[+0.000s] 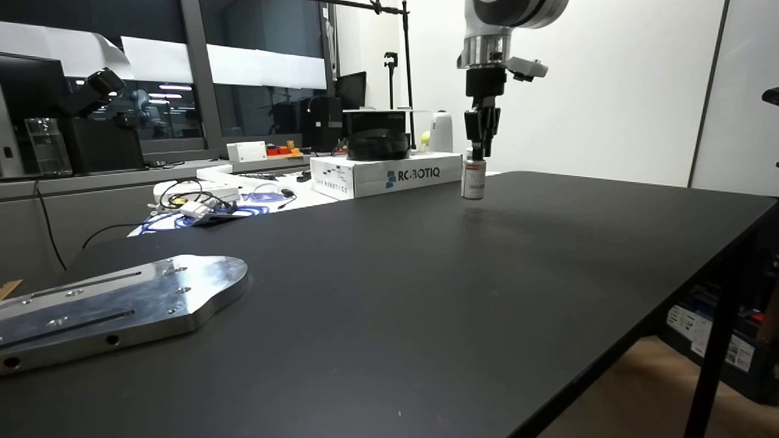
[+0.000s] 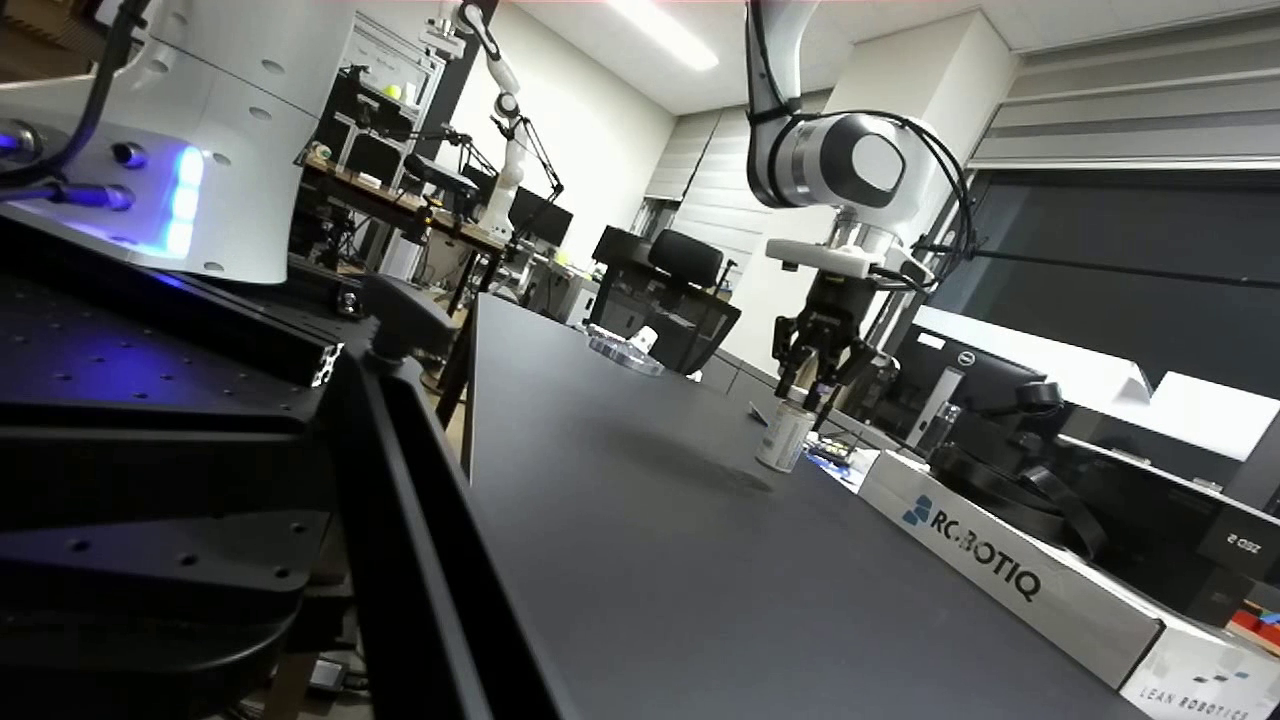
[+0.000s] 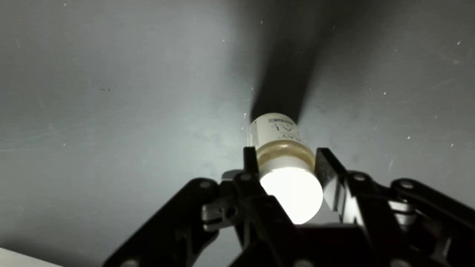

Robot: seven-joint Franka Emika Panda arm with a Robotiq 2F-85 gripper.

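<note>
A small bottle with a pale printed label and a white cap point(image 3: 291, 191) is held between the two fingers of my gripper, which is shut on it near the neck. In exterior view 1 the bottle point(image 1: 473, 180) hangs upright under the gripper point(image 1: 478, 153), slightly above the black table point(image 1: 409, 292). Exterior view 2 shows the bottle point(image 2: 786, 437) a little tilted by the camera's slant, with its shadow on the table apart from its base. Below the cap, the wrist view shows part of the label, whose text is only partly readable.
A silver metal plate point(image 1: 124, 299) lies at the table's near left in exterior view 1. A white Robotiq box point(image 1: 394, 175) stands beyond the far edge, beside cables point(image 1: 197, 212). Most of the tabletop is clear.
</note>
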